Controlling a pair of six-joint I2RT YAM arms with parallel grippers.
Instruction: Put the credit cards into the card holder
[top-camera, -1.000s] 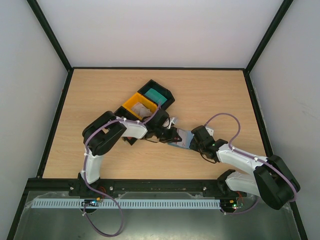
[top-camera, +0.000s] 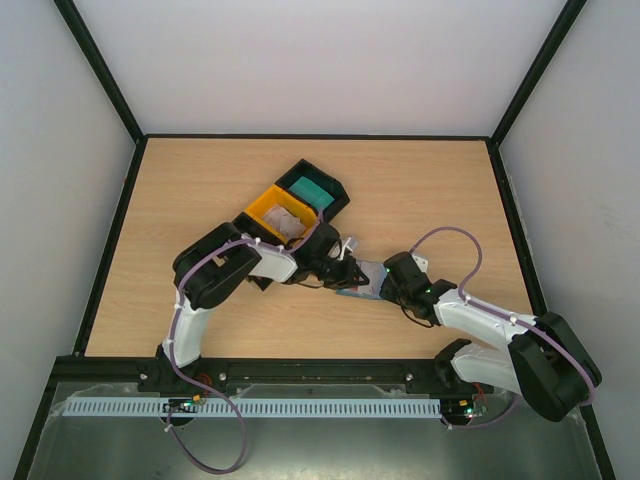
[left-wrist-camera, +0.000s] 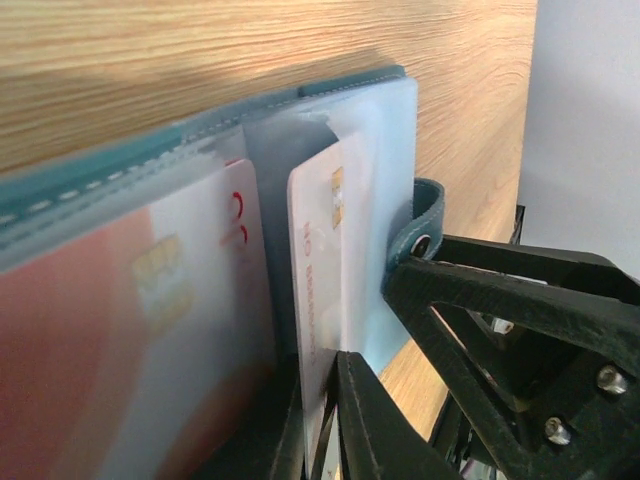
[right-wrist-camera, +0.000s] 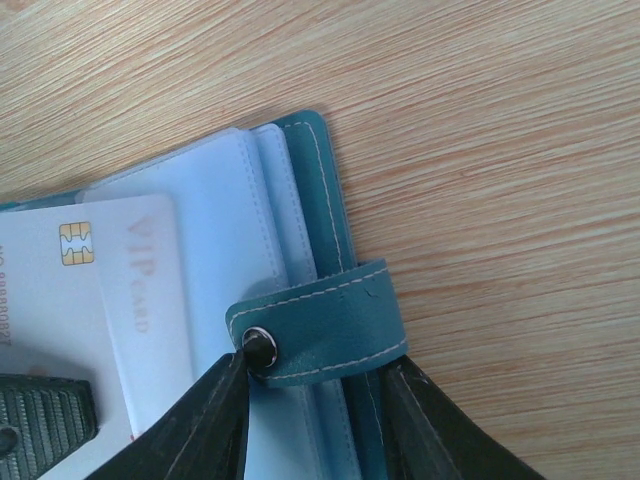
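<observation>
An open blue card holder (top-camera: 367, 280) lies on the table between my grippers, cards in its sleeves (left-wrist-camera: 140, 310). In the left wrist view a white card (left-wrist-camera: 310, 260) stands in a slot, with the fingertips of my left gripper at its lower end; whether they are shut on it is hidden. My right gripper is at the holder's snap strap (right-wrist-camera: 330, 320), one fingertip each side of its lower edge, fingers apart; whether they grip it I cannot tell.
Behind my left arm stand black trays with an orange compartment (top-camera: 261, 205) holding pale cards and a teal item (top-camera: 311, 192) in the upper one. The table's back and right are clear.
My left arm and gripper have shifted slightly to the right and toward the table's front in the top view. The right arm looks unchanged.
</observation>
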